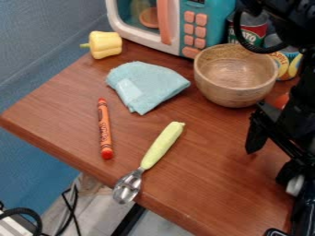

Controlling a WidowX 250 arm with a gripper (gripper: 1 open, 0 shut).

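Note:
The black gripper [259,138] hangs at the right side of the wooden table, beside the bowl and low over the tabletop; whether it is open or shut is hard to make out in the dark shape. A wooden bowl [231,85] sits at the back right. An ice cream scoop with a pale yellow handle [164,143] lies near the front edge, left of the gripper. An orange crayon [105,124] and a folded light blue cloth [144,83] lie on the left half.
A toy microwave [172,23] stands at the back, with cans [246,32] behind the bowl. A yellow pepper [105,42] is at the back left corner. The table [215,189] is clear at front right.

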